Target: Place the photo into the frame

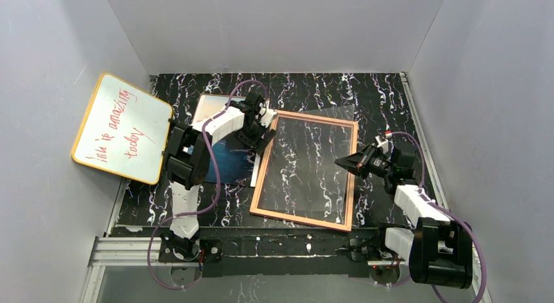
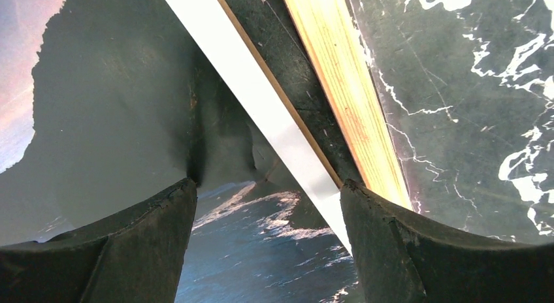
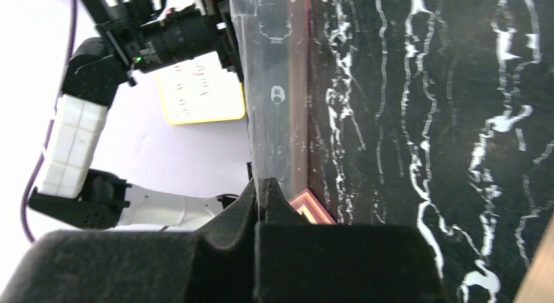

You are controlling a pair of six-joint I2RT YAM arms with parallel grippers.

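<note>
The wooden frame (image 1: 353,197) lies open on the dark marbled table, slightly turned. Left of it is the photo (image 1: 230,164), a blue print with a pale upper part and a white border, partly under my left arm. My left gripper is open above the photo; its right fingertip is at the white border (image 2: 274,130), close to the frame's side. Over the frame, my right gripper is shut on a clear sheet (image 3: 277,113), seen nearly edge-on in the right wrist view. The sheet's corner (image 1: 341,111) juts past the frame's far right corner.
A whiteboard (image 1: 123,128) with red writing stands at the left wall. Free table shows behind the frame and right of it. Only a narrow dark strip separates the photo's border from the wooden frame side (image 2: 343,87).
</note>
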